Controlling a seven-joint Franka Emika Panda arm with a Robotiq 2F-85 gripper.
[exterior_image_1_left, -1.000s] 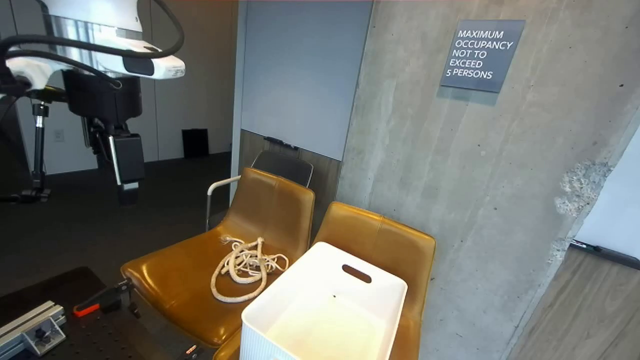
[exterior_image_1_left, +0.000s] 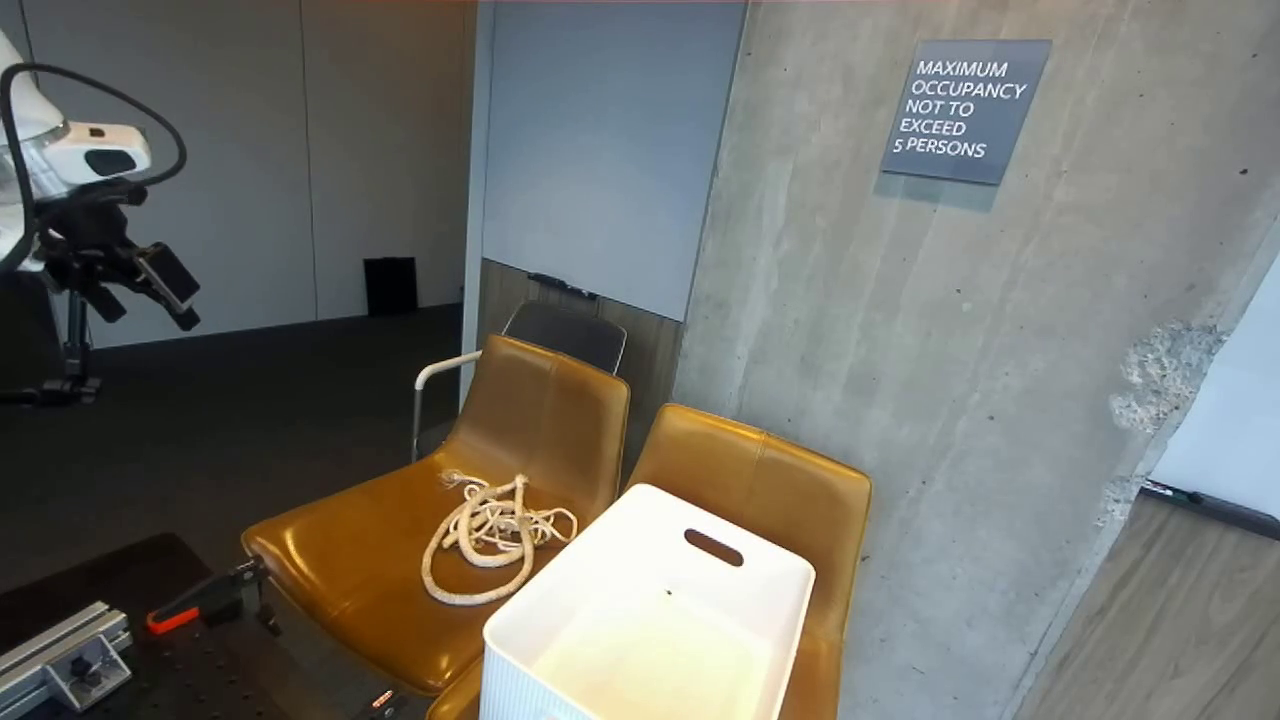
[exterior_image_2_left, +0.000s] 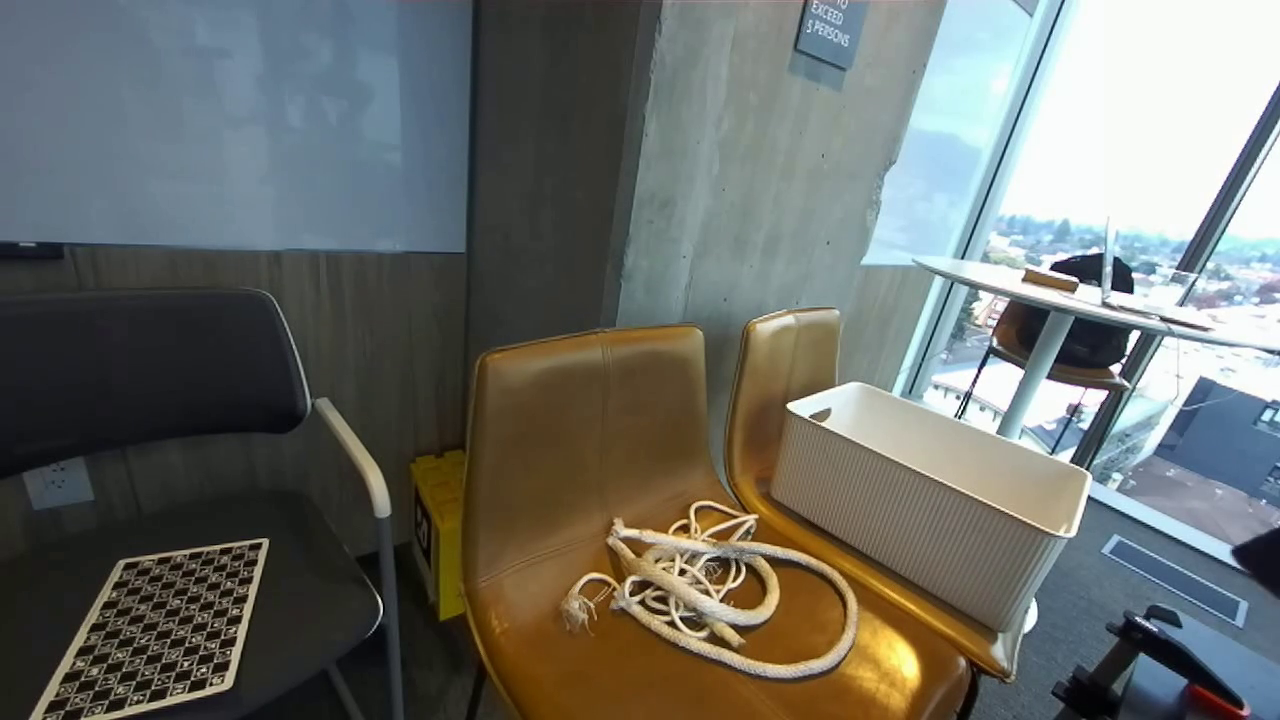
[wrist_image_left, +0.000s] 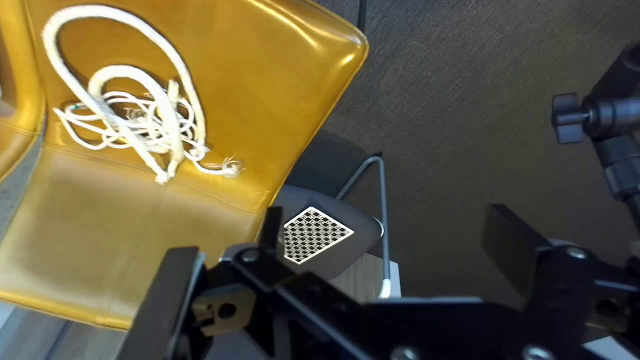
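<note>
A tangle of white rope (exterior_image_1_left: 489, 540), thick lengths mixed with thinner cord, lies on the seat of a tan leather chair (exterior_image_1_left: 348, 546). Beside it, an empty white bin (exterior_image_1_left: 654, 624) rests on a second tan chair (exterior_image_1_left: 768, 474). High at the far left of exterior view 1 is my gripper (exterior_image_1_left: 146, 300), well away from both rope and bin. The wrist view shows its black fingers (wrist_image_left: 510, 249) spread wide, so it stands open with nothing between them. There, the rope (wrist_image_left: 135, 114) appears at upper left, clear of the fingers.
A dark chair (exterior_image_2_left: 324, 528) holding a black-and-white patterned board (exterior_image_2_left: 162, 630) stands beside the rope's chair. A clamp with an orange-red handle (exterior_image_1_left: 174, 620) and a metal rail (exterior_image_1_left: 60, 654) are at lower left. A black stand (wrist_image_left: 618, 120) rises near the gripper.
My arm has drawn back left in exterior view 1, and the gripper has turned from pointing down to a tilted angle. Rope and bin have stayed put.
</note>
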